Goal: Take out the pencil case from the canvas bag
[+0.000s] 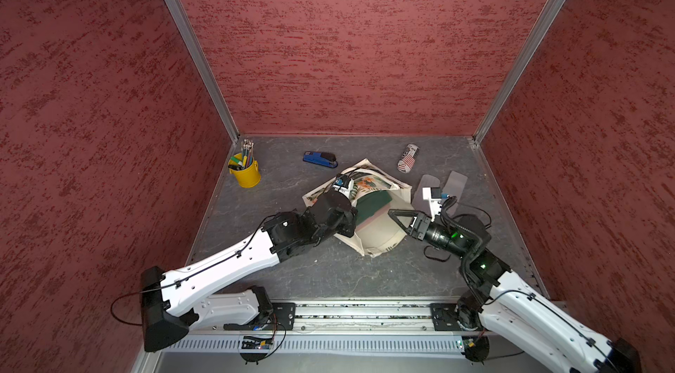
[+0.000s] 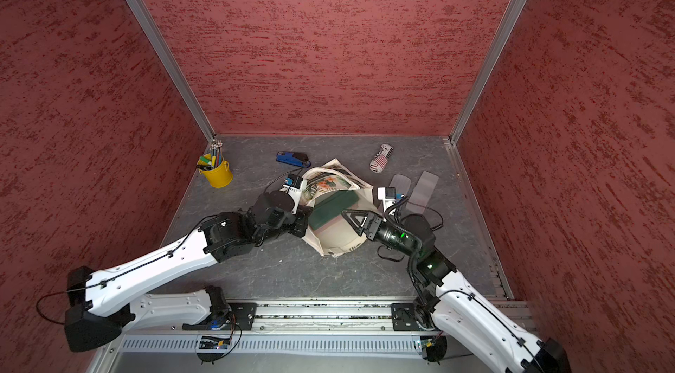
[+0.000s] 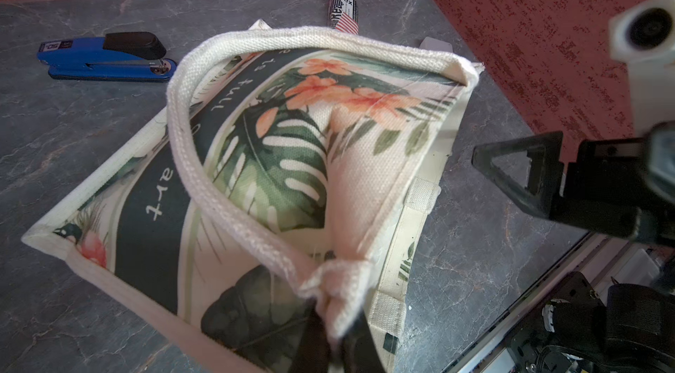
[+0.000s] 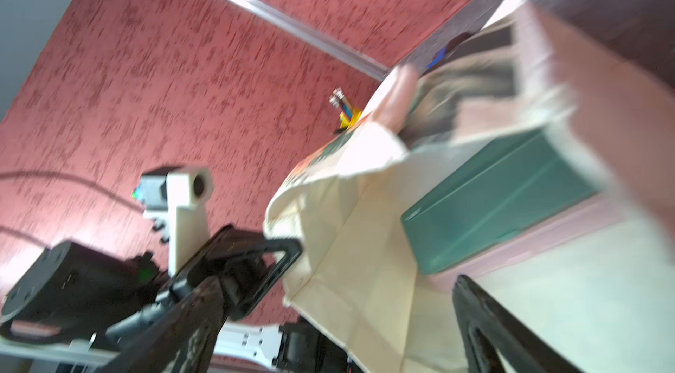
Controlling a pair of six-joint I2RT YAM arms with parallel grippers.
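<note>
The canvas bag (image 3: pixel 281 127) with leaf-and-flower print lies open mid-table. My left gripper is shut on the knotted strap at its near edge. Inside the bag's mouth, a green and pink box-like case (image 4: pixel 492 204), likely the pencil case, shows in the right wrist view, blurred. My right gripper stands open at the mouth, facing the case, with nothing between its fingers.
A blue stapler (image 1: pixel 319 159) and a patterned case (image 1: pixel 407 158) lie behind the bag. A yellow pencil cup (image 1: pixel 245 172) stands back left. Grey flat objects (image 1: pixel 452 179) lie right of the bag.
</note>
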